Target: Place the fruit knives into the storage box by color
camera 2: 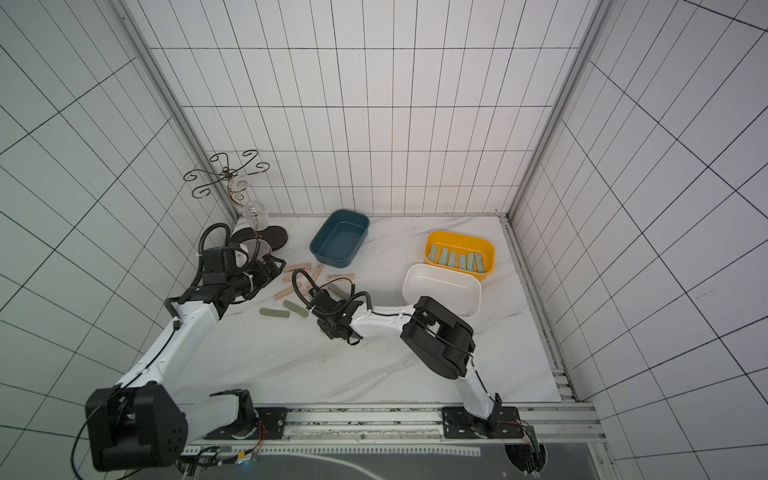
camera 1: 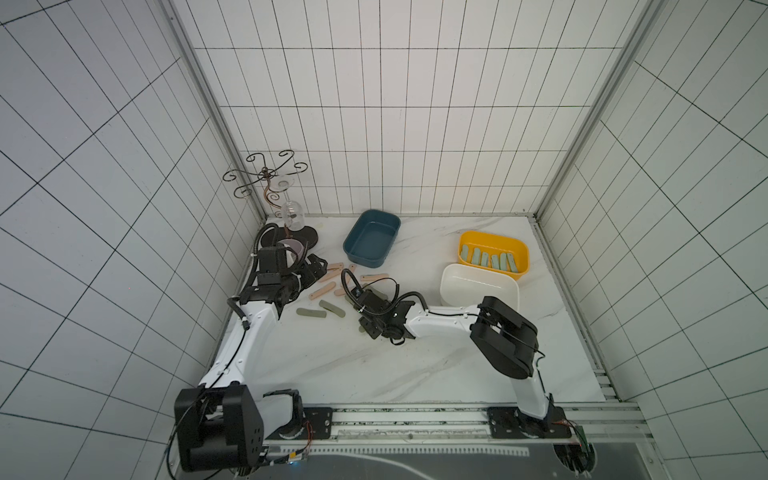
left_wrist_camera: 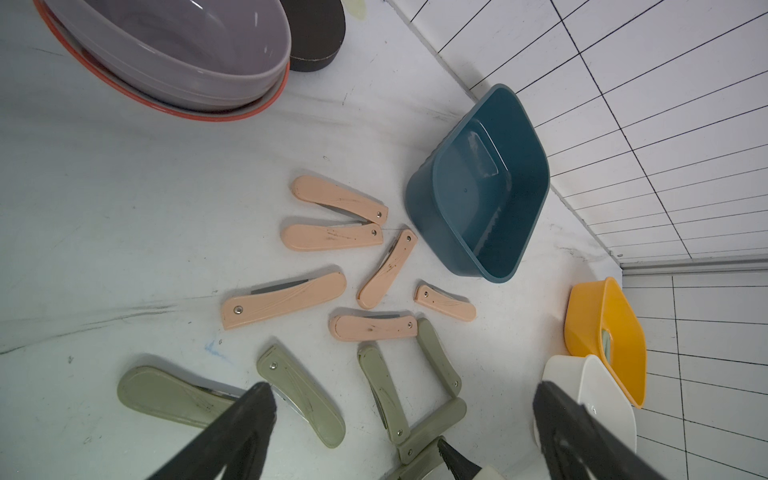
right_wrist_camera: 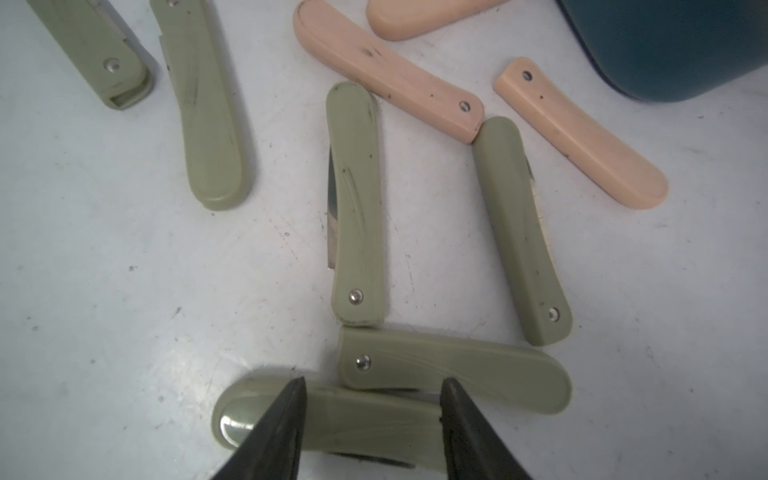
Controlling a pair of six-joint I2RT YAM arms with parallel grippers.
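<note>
Low over the olive-green knives is my right gripper, part open, its fingers above a green knife (right_wrist_camera: 360,428) lying flat; contact cannot be made out. Touching or close to that knife is another green knife (right_wrist_camera: 456,369), with more green ones (right_wrist_camera: 357,200) beyond. Several pink knives (left_wrist_camera: 284,300) lie behind them. My left gripper is open over the table at the left, nothing between its fingers. The blue box (left_wrist_camera: 480,192) is empty. A yellow box (camera 1: 494,240) holds several pale blue-green knives (camera 1: 494,261). The white box (camera 1: 480,280) shows no knives inside.
Behind the left arm stand stacked bowls (left_wrist_camera: 184,56) and a dark metal rack (camera 1: 266,174) with a glass. My right arm (camera 1: 448,320) crosses in front of the white box. The front of the table (camera 1: 376,368) is clear.
</note>
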